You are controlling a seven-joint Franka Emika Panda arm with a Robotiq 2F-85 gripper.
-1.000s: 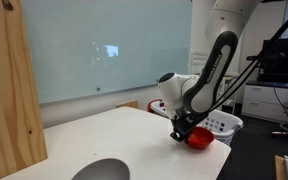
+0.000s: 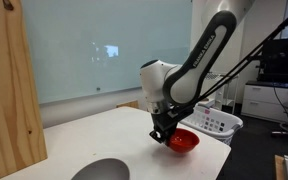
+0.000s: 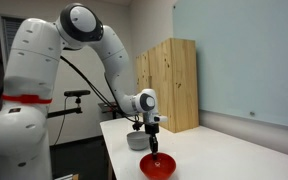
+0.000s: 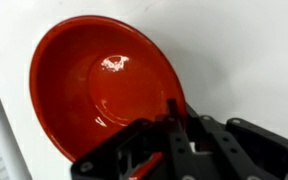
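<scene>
A red bowl [image 2: 181, 141] stands by the table's right side in exterior view 1; in exterior view 2 it is at the near edge. My gripper [image 2: 164, 133] is shut on its rim, the edge running between the fingers. The wrist view looks into the bowl [image 4: 109, 85], which appears empty, with its rim reaching the black gripper at the lower middle. Whether the bowl's base touches the table cannot be made out.
A grey round bowl [image 2: 102, 170] sits at the table's front left. Beyond the right edge stands a white laundry basket [image 2: 214, 122]. The white table [image 2: 94, 139] is clear between the grey bowl and the back edge.
The gripper and the red bowl have moved left together in exterior view 1, away from the basket and towards the grey bowl. The grey bowl has stayed in place.
</scene>
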